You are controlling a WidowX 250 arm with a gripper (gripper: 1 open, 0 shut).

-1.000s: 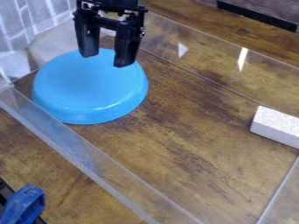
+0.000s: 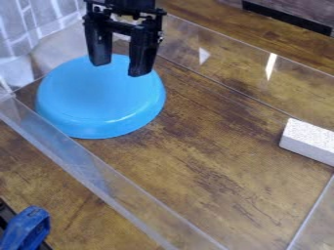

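Observation:
My gripper [image 2: 120,56] hangs at the top left of the camera view, its two black fingers spread open and pointing down over a round light blue plate or lid [image 2: 101,103]. No object shows between the fingers. Whether the fingertips touch the blue surface cannot be told from this view.
A white block [image 2: 310,139] lies at the right. A dark blue object [image 2: 23,230] sits at the lower left corner. Clear panels edge the wooden work surface [image 2: 209,156], whose middle and right are mostly bare. Crumpled clear plastic is at the upper left.
My gripper has shifted very slightly; the blue round piece and the other objects look unmoved.

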